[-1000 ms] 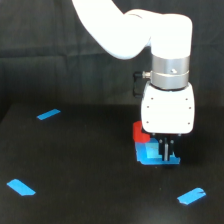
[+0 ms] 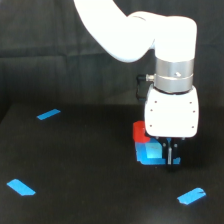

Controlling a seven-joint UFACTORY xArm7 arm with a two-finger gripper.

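Note:
My gripper (image 2: pixel 170 158) points down at the right of the camera view, its dark fingers thin against the scene. Right by the fingertips sits a blue object (image 2: pixel 144 155) with a lighter blue face, low on the dark table. A red piece (image 2: pixel 138 131) rises behind it, partly covered by the white hand. Whether the red and blue parts belong to one thing cannot be made out. The fingers overlap the blue object in this view, and the gap between them is too small to judge, as is any contact.
Flat blue strips lie on the black table: one at far left (image 2: pixel 48 115), one at front left (image 2: pixel 20 187), one at front right (image 2: pixel 191 196). The table's left and middle are otherwise clear. A dark curtain (image 2: pixel 50 50) hangs behind.
The arm and hand have shifted a little to the right and slightly lower in the view. The red and blue parts and the strips appear in the same places.

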